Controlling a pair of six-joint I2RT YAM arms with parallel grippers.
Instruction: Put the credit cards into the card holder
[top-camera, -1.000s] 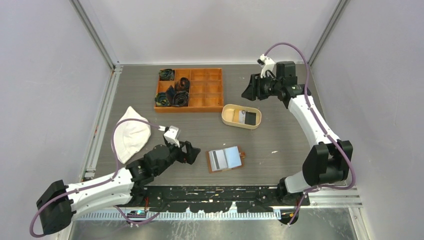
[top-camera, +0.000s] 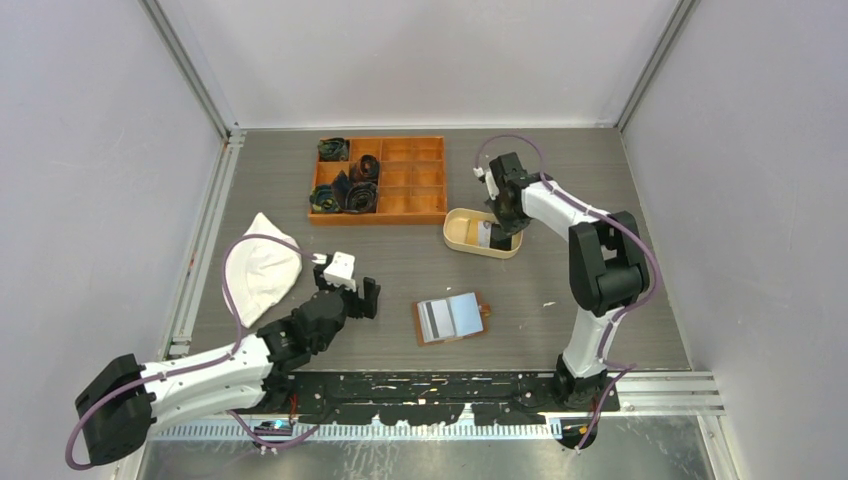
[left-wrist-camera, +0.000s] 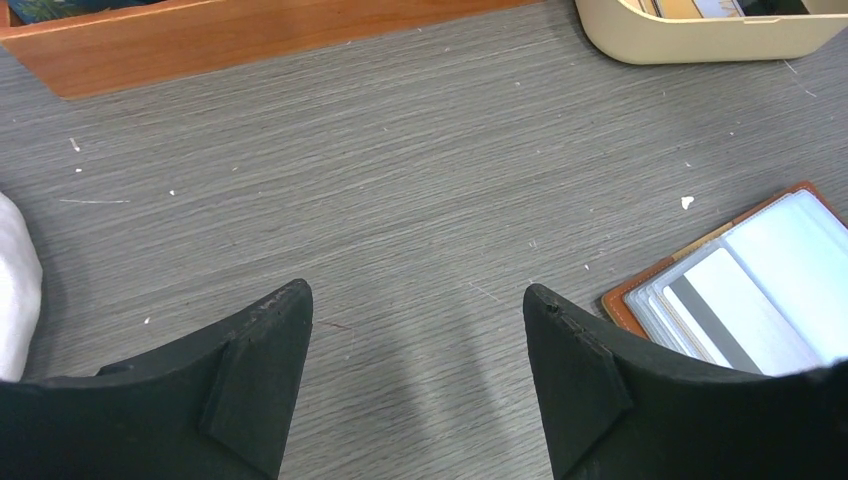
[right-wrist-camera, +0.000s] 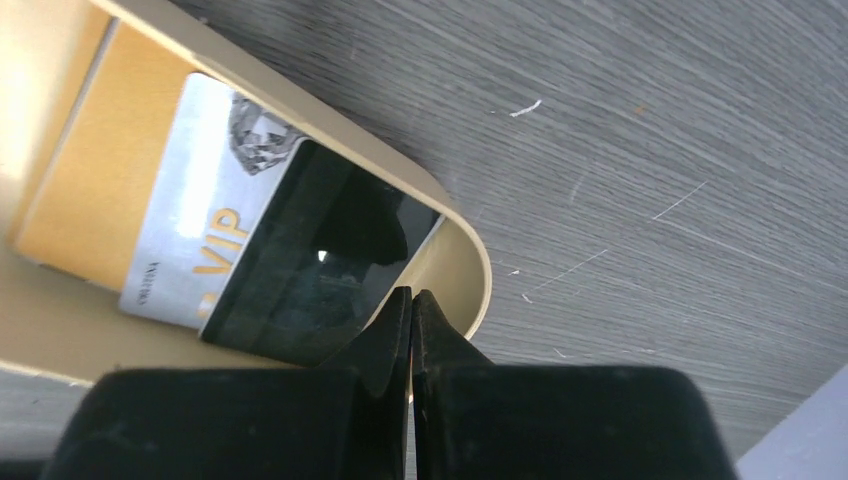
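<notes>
A cream tray (top-camera: 460, 230) holds cards; the right wrist view shows a black card (right-wrist-camera: 310, 250), a silver VIP card (right-wrist-camera: 180, 210) and orange ones beside it. My right gripper is over the tray's right end, shut, its fingertips by the black card's edge; whether anything is between them is hidden. A brown card holder (left-wrist-camera: 625, 305) with light sleeves lies front centre. My left gripper stands open left of the holder, with only bare table between its fingers.
An orange compartment organiser (top-camera: 410, 190) with dark rolled items sits at the back left. A white cloth (top-camera: 260, 270) lies at the left. The table between tray and holder is clear.
My right arm has come down and toward the front-left onto the tray from above its back right. My left gripper has shifted slightly back and left.
</notes>
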